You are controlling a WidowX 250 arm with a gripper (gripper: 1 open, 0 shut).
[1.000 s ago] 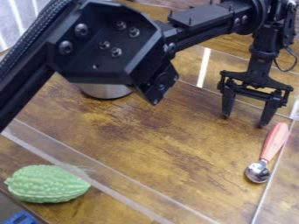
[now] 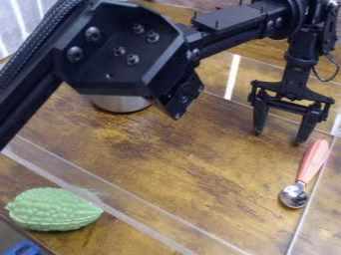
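Note:
The black gripper [image 2: 282, 129] hangs low at the right of the view, its two fingers apart with nothing seen between them. Just below it lies a scoop [image 2: 308, 169] with a pink handle and a round steel head. A green bitter melon [image 2: 54, 209] rests at the bottom left of the wooden table [image 2: 167, 179]. Behind the arm, a steel pot [image 2: 118, 103] is mostly hidden.
A blue object [image 2: 16, 245] is cut off at the bottom left corner. Tape lines run across the table. Its middle is clear, while the arm covers much of the upper view.

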